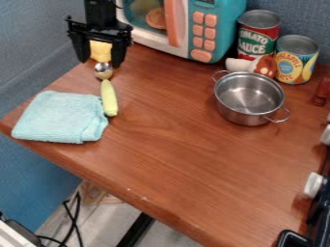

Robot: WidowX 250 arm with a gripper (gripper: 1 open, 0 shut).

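Note:
My black gripper (99, 41) is at the top left, down over a yellow toy (99, 52), its fingers around or just in front of it; whether it grips cannot be seen clearly. A small silver ball-shaped object (103, 70) lies just below, above a pale yellow corn or banana-like item (110, 99). A light blue cloth (61, 117) lies folded at the left of the wooden table (180, 174).
A teal toy microwave (206, 29) stands at the back, with cans (258, 34) (295, 60) and small food items (252, 66) at right. A steel pot (249, 100) is right of centre. The front table is clear.

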